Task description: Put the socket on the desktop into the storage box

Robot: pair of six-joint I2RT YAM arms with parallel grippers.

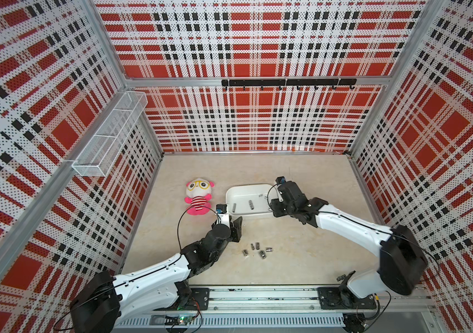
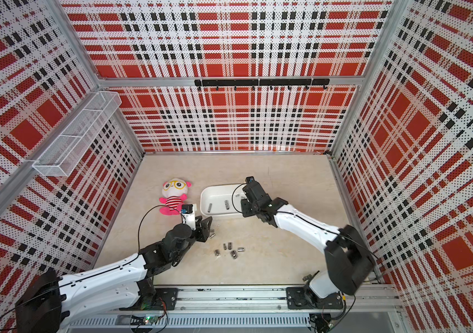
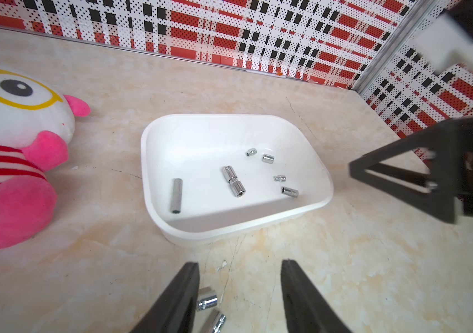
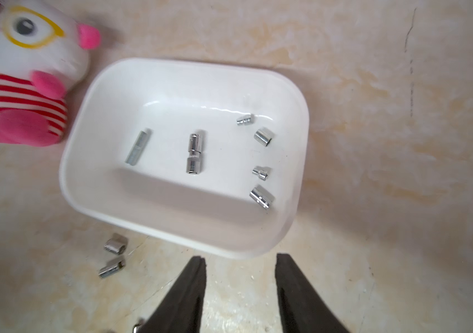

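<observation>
A white storage box [image 3: 236,216] holds several silver sockets [image 4: 193,165]. More loose sockets [image 1: 262,254] lie on the desktop in front of it, including a socket [image 3: 207,299] just beyond my left gripper, which is open with nothing between its fingers, low at the box's front left. My right gripper hangs over the box's front right, its fingers apart with nothing between them; in its wrist view two sockets [image 4: 112,267] lie outside the box's front wall.
A pink and white plush toy [image 1: 197,197] sits left of the box. The desktop [image 4: 391,166] right of the box is clear. A white wire basket [image 1: 108,133] hangs on the left wall, and a black hook rail on the back wall.
</observation>
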